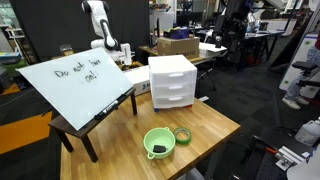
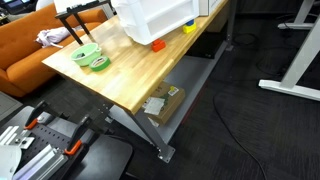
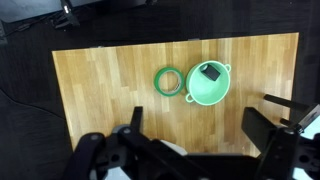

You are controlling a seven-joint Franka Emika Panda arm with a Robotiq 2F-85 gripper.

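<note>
A light green bowl with two handles [image 3: 207, 95] sits on the wooden table, right of centre in the wrist view. Inside it, against the wall, lies a small dark object [image 3: 210, 72]. Beside the bowl, apart from it, is a green ring [image 3: 157, 82], flat on the wood and resembling a tape roll. In exterior view 1 the bowl [image 1: 151, 141] and ring [image 1: 182, 141] are near the table's front edge. My gripper is open high above the table, its dark fingers wide apart along the bottom of the wrist view, nothing between them.
A white drawer unit [image 1: 173, 82] stands behind the bowl and ring. To the left, a tilted white board [image 1: 76, 88] with handwriting rests on a dark stand. Small red [image 2: 158, 45] and yellow [image 2: 189, 28] items lie near the drawers. The table's right front is bare.
</note>
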